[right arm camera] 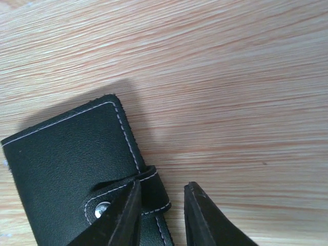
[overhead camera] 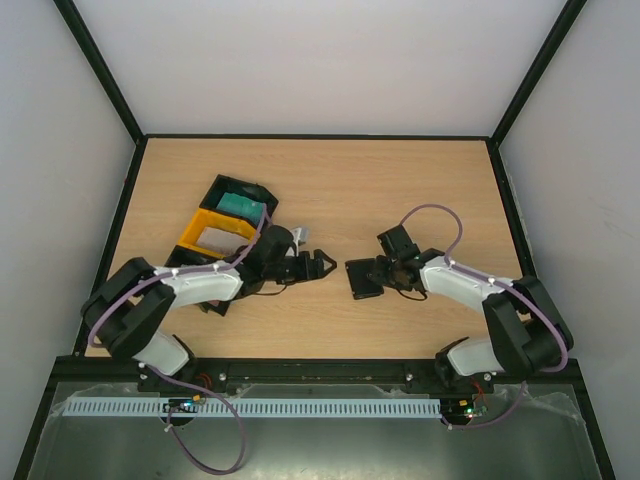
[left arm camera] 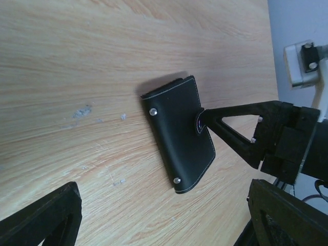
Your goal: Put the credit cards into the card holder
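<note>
The black leather card holder (overhead camera: pixel 362 282) lies on the wooden table by my right gripper, its snap strap showing in the right wrist view (right arm camera: pixel 72 164). My right gripper is at the strap, one finger over it and the other just beside it, part open. In the left wrist view that gripper reaches the holder (left arm camera: pixel 179 148) from the right. My left gripper (overhead camera: pixel 318 262) hovers left of the holder, fingers apart with nothing between them (left arm camera: pixel 163 215). I cannot make out any credit cards.
Black and yellow trays (overhead camera: pixel 205 224) with teal and pale items stand at the left, partly under the left arm. The middle and back of the table are clear.
</note>
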